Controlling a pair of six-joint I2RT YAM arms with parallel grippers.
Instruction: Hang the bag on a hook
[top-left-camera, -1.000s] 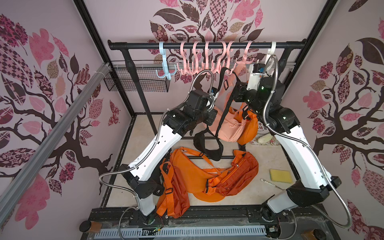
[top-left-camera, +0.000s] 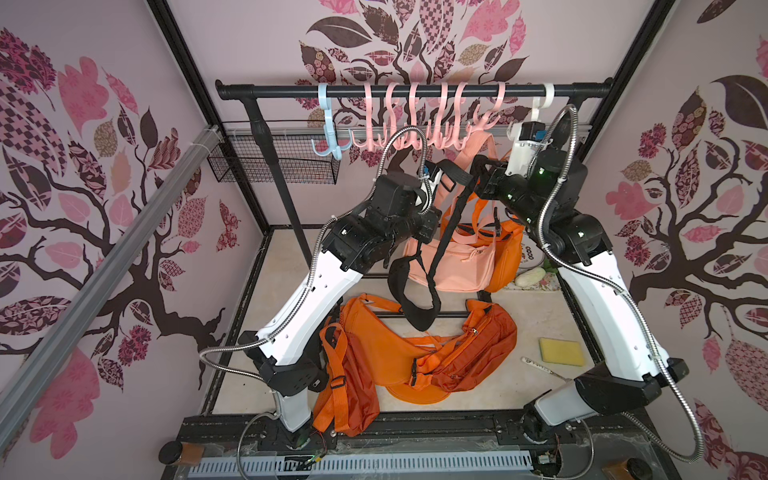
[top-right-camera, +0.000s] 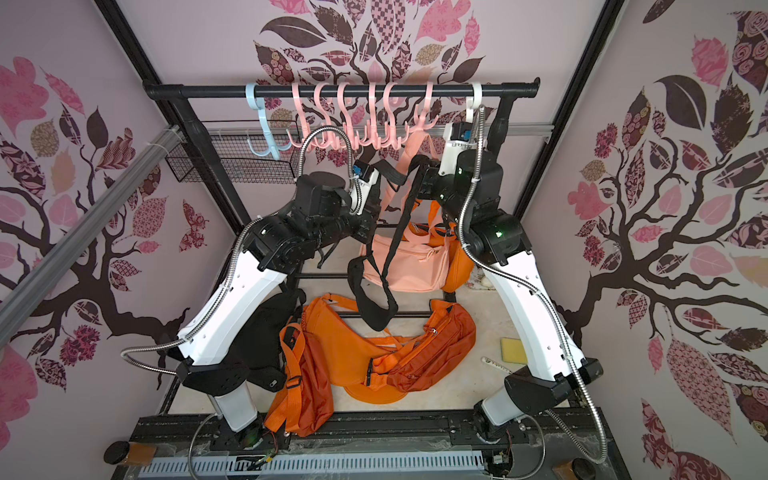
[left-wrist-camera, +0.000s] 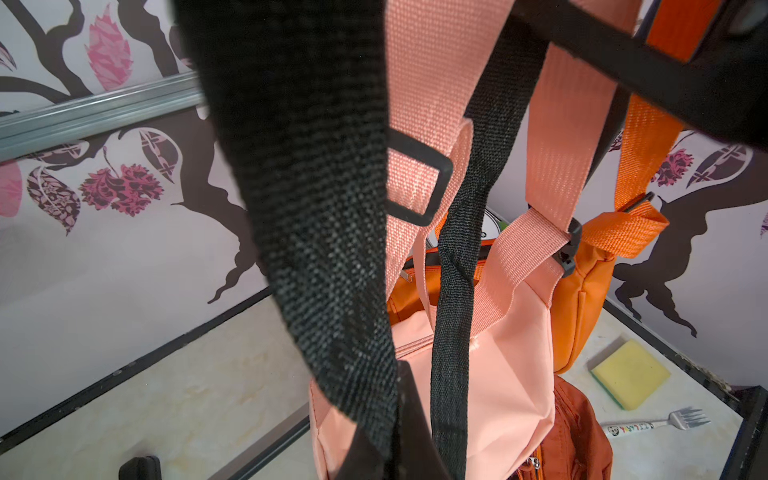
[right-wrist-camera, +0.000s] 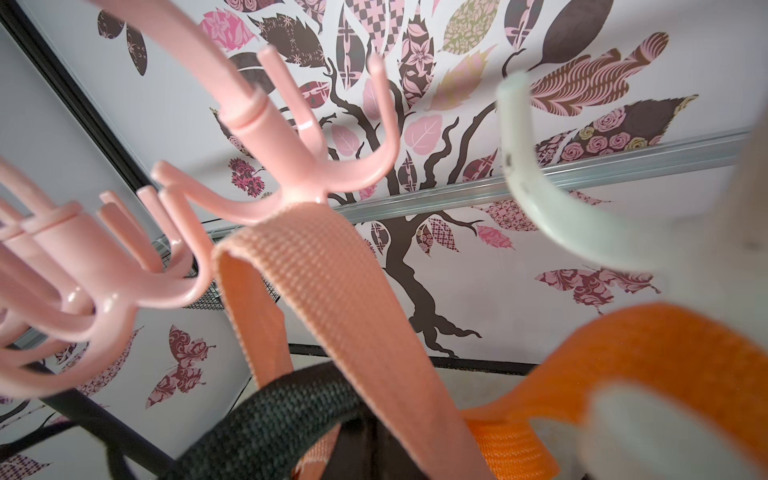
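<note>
A black strap hangs in a loop between my two grippers, below the rail of hooks. My left gripper is shut on the black strap, which runs up close past its camera. My right gripper is up by the hooks, shut on the black strap beside a pink strap. A pink hook and a white hook stand close above it. The pink bag and an orange bag hang behind the straps.
The rail carries a blue hook at left and several pink hooks. A wire basket is behind. Orange bags lie on the floor near a sponge.
My left arm swung slightly up. My right arm has shifted a little right and up. The black strap's loop has moved with them.
</note>
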